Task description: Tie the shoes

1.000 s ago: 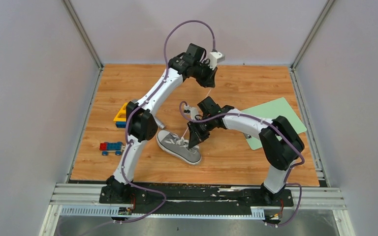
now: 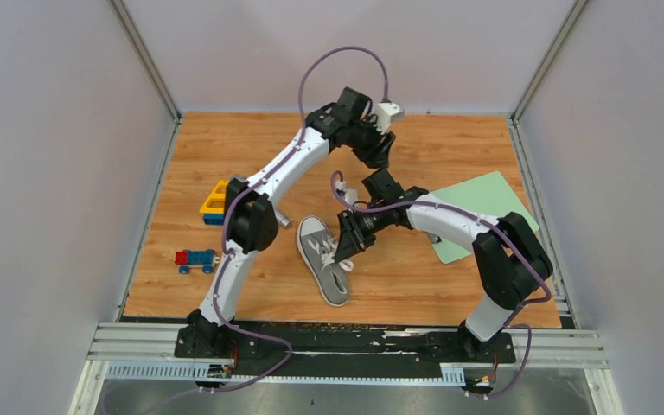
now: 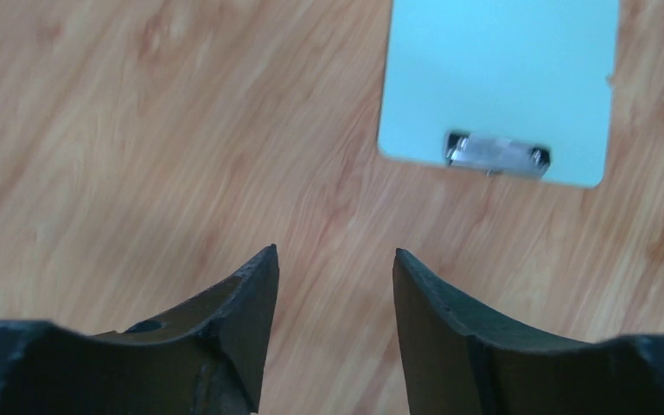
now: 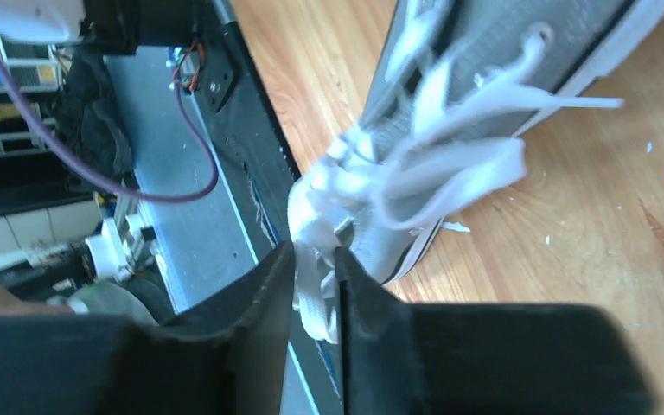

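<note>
The grey shoe lies lengthwise front to back on the wood, with white laces loose and looped over it. My right gripper is low over its laces; in the right wrist view its fingertips are at a bundle of white lace, part open or nearly together, hard to tell what is held. My left gripper is raised beyond it toward the back; in the left wrist view its fingers stand open with nothing between them, above bare wood.
A green board with a metal clip lies to the right. A toy car and a yellow toy lie at the left, with a metal cylinder near the left arm.
The shoe has swung from diagonal to nearly front to back.
</note>
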